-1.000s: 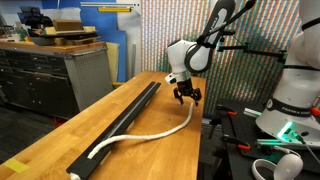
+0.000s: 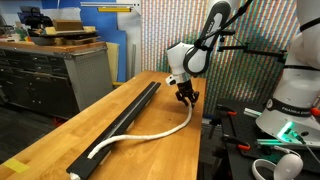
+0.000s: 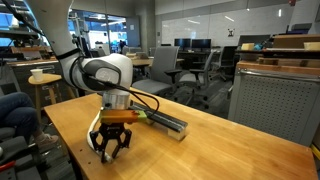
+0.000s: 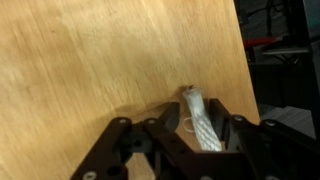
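A white rope-like strip (image 2: 150, 136) curves along the wooden table, its far end under my gripper (image 2: 188, 102). In the wrist view, that white end (image 4: 203, 122) lies between the dark fingers, nearer the right one. The gripper points down close to the tabletop and looks part open; whether either finger touches the strip cannot be made out. From the other side, the gripper (image 3: 107, 152) hides most of the strip.
A long black channel (image 2: 118, 130) lies on the table (image 2: 140, 100), left of the strip. The table's edge and a dark gap (image 4: 280, 75) run close to the gripper's right. Wide bare wood stretches beyond the channel.
The gripper's fingers stand closer together at the strip's far end than about a second ago. The arm has hardly moved, and the strip lies as before.
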